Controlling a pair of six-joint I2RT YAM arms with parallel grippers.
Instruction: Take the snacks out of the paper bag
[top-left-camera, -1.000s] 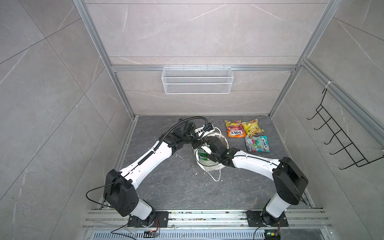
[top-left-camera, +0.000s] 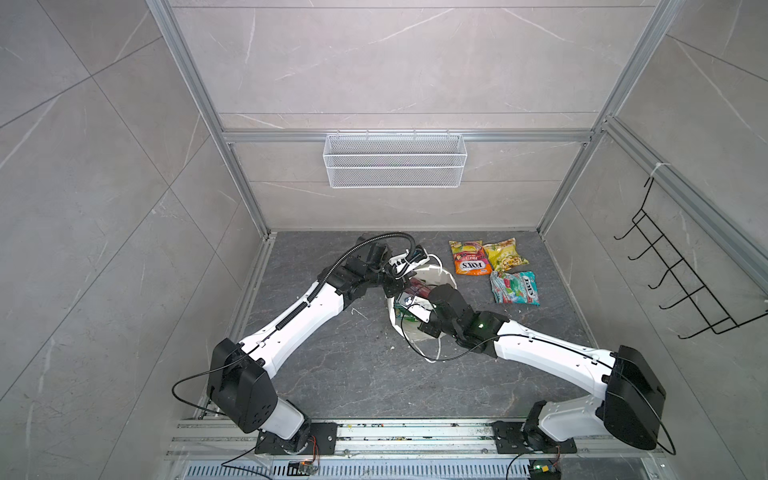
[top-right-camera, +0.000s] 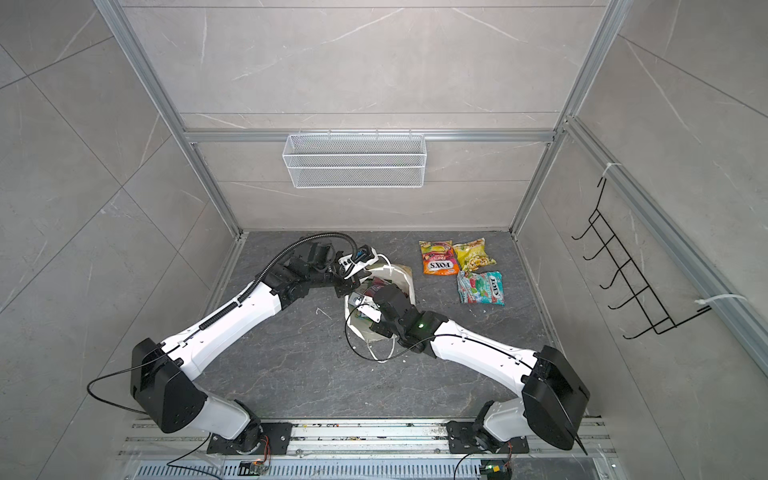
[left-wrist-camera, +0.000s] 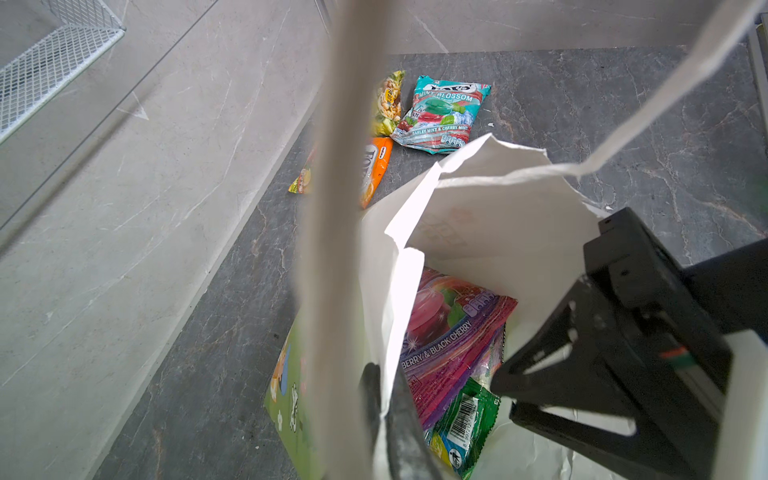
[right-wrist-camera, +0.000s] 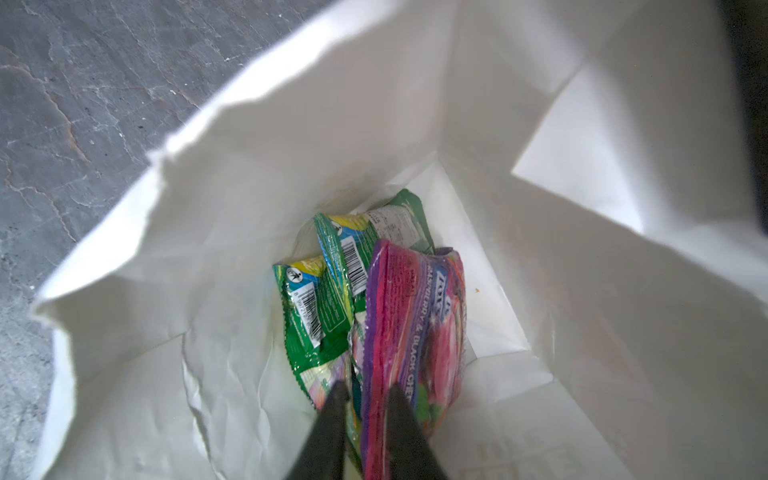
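Observation:
The white paper bag (right-wrist-camera: 200, 136) stands open between both arms. Inside lie a pink berry and black cherry packet (right-wrist-camera: 412, 320) and green packets (right-wrist-camera: 308, 312). My left gripper (top-left-camera: 396, 276) is shut at the bag's rim, in the left wrist view pinching the paper edge. My right gripper reaches down over the bag's mouth, its blurred fingertips part open around the near end of the pink packet; whether they touch it I cannot tell.
Orange (top-left-camera: 470, 258), yellow (top-left-camera: 504, 253) and teal (top-left-camera: 514, 287) packets lie on the floor right of the bag. A wire basket (top-left-camera: 393, 160) hangs on the back wall, a black hook rack (top-left-camera: 680, 280) on the right wall.
My right arm has drawn back toward the front right, its gripper shifting slightly lower in the top view. The left arm has stayed still.

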